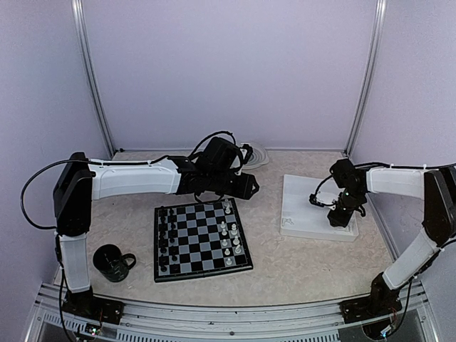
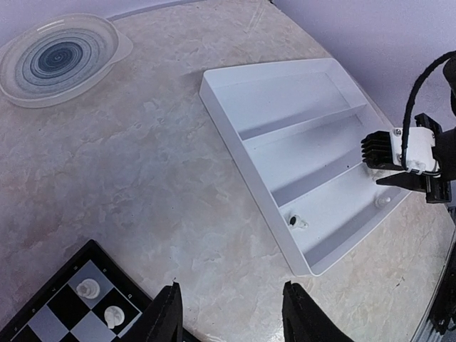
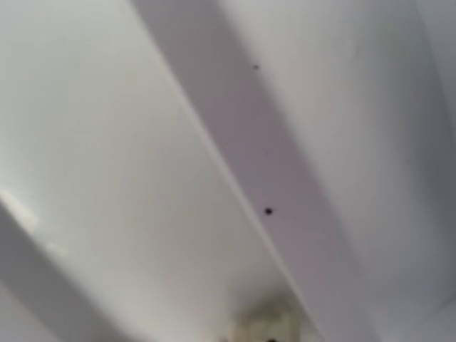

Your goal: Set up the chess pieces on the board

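The chess board (image 1: 203, 240) has black pieces (image 1: 163, 239) along its left side and white pieces (image 1: 235, 239) towards its right. Over the table behind the board's right edge, my left gripper is open and empty. A compartmented white tray (image 2: 249, 167) holds a few white pieces, among them one piece (image 2: 298, 222) near the left end of the front compartment and another (image 2: 383, 201) at its right. My right gripper is low over that compartment's right end, with something whitish beside its fingers. Blur in the right wrist view leaves only a pale shape (image 3: 267, 328); no fingers show there.
A black mug (image 1: 110, 263) stands left of the board. Behind my left gripper lies a round translucent lid (image 2: 60, 57). Bare table separates board and tray. The tray's walls and dividers (image 3: 242, 142) rise close to my right gripper.
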